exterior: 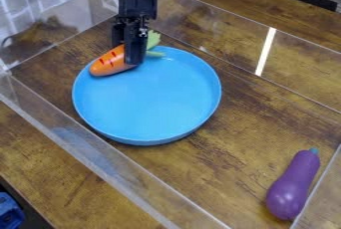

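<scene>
My gripper (134,44) reaches down from the top centre onto an orange carrot (110,63) with pale green leaves, at the upper left rim of a blue plate (147,104). It is shut on the carrot, though the fingertips are dark and partly hard to make out.
A purple eggplant (292,185) lies at the lower right on the wooden surface (246,123). Clear walls edge the area. The middle right of the surface is free, and a blue object sits at the lower left corner outside the wall.
</scene>
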